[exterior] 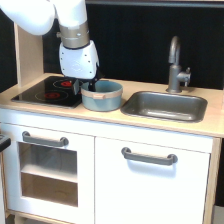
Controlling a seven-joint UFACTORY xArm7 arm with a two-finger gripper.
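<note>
A light blue-grey pot (103, 100) sits on the counter between the black stovetop (44, 92) and the sink. The white arm reaches down from the top left, and its gripper (84, 82) is at the pot's left rear rim, slightly over it. The dark fingers are small and partly hidden, so whether they are open or closed on the rim is unclear.
A steel sink (165, 104) with a tap (175, 65) is on the right. The wooden counter (116, 131) has a narrow bare front strip. White cabinet doors (150, 185) with grey handles are below.
</note>
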